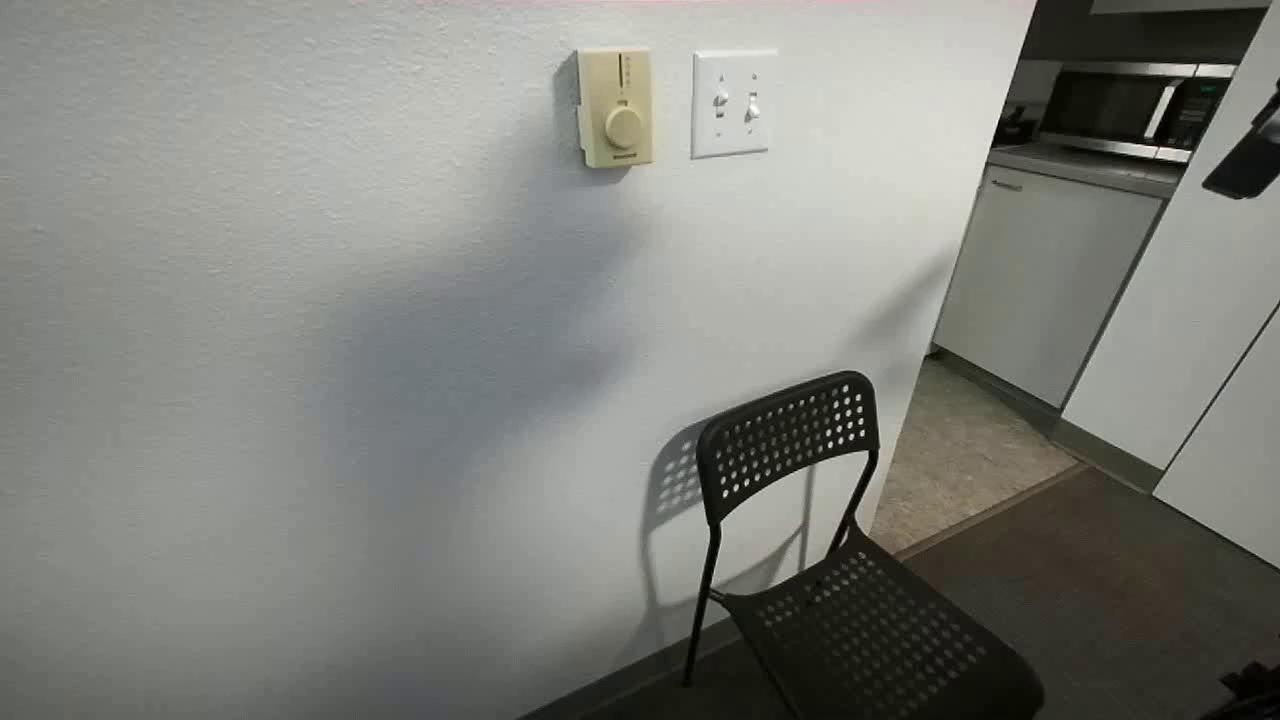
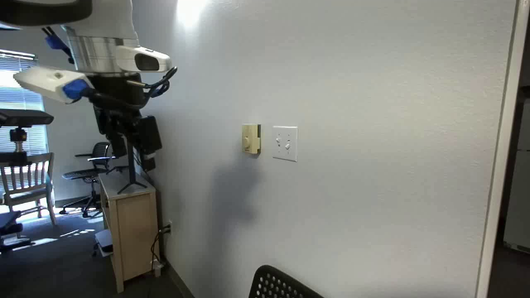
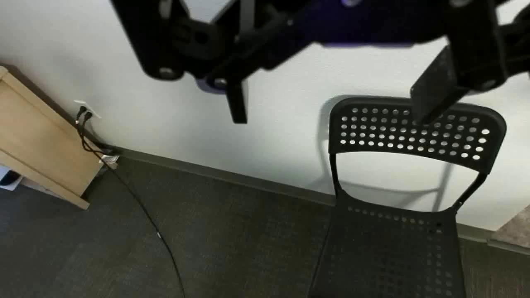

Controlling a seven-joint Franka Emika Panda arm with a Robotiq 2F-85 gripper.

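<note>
Wide apart in the wrist view, the two fingers of my gripper are open, with only wall and chair showing beyond the gap. Exterior view 2 has the gripper hanging at the left, pointing down and clear of the wall fittings. A beige thermostat with a round dial is mounted on the white wall. Beside it is a white plate with two light switches; the pair also shows in exterior view 2, as thermostat and switch plate, right of the gripper. Neither appears in the wrist view.
A black chair with a perforated back stands against the wall below the switches. To the left is a wooden cabinet, with cables running over the floor from an outlet. Open wall surrounds the fittings.
</note>
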